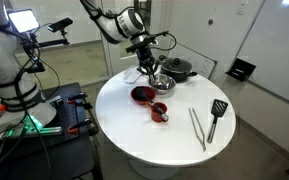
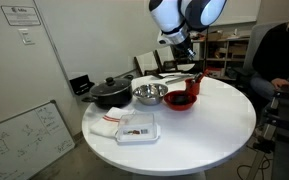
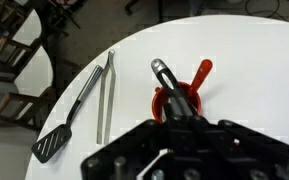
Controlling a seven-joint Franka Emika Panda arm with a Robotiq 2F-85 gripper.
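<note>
My gripper is shut in the wrist view. A dark grey utensil handle (image 3: 168,78) with a holed end shows just beyond its tips, though whether it lies between the fingers or only behind them cannot be made out. A small red pot (image 1: 159,112) with a red handle (image 3: 201,75) sits on the white round table, beneath the utensil in the wrist view. Beside it is a red pan (image 1: 142,94) with something dark inside. In exterior view 1 the gripper (image 1: 151,74) is above the table's far side, close to the metal bowl.
A metal bowl (image 2: 150,94) and a dark lidded pot (image 2: 111,93) stand beside the red cookware. Long metal tongs (image 1: 198,129) and a black slotted turner (image 1: 217,116) lie along one side. A clear container (image 2: 139,127) rests on a cloth. The table's front (image 1: 134,142) is bare.
</note>
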